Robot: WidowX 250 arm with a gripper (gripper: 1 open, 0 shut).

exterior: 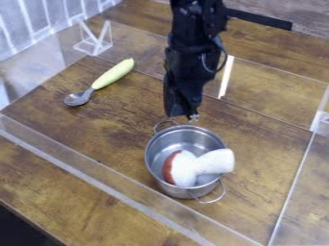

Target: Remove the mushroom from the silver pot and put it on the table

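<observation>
The white-and-red mushroom (187, 170) lies on its side inside the silver pot (157, 154), with red showing at its left and the thick white end leaning toward the pot's right rim. My black gripper (182, 113) is above and behind the pot, pointing down near its far handle. It is open, with nothing held between its fingers. A clear gap separates the gripper from the mushroom, which is fully in view except where the near pot wall covers its lower part.
A silver spoon (79, 98) with a pale yellow-green handle lies at the left. Bare wooden table (77, 144) stretches left of the pot, and more is free at its right. Clear low walls (115, 187) border the table.
</observation>
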